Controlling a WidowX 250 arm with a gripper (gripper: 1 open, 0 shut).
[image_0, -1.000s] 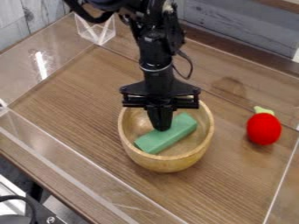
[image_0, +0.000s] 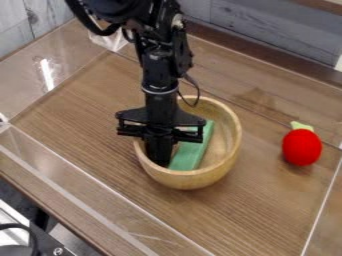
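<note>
My black gripper (image_0: 158, 150) reaches down into the left side of a wooden bowl (image_0: 201, 175), its fingertips low inside near the left wall and mostly hidden by its own body; its shape here is too dark to show anything between the fingers. A green block (image_0: 193, 150) lies in the bowl to the right of the gripper, partly behind it, along the bowl's inner side.
A red tomato-like object (image_0: 302, 149) with a green top sits on the wooden table (image_0: 80, 140) to the right. A clear container (image_0: 110, 35) stands at the back left. The left of the table is clear.
The gripper has moved lower and leftward in the bowl. The green block has turned from lying diagonally to standing more lengthwise away from the camera, shifted back.
</note>
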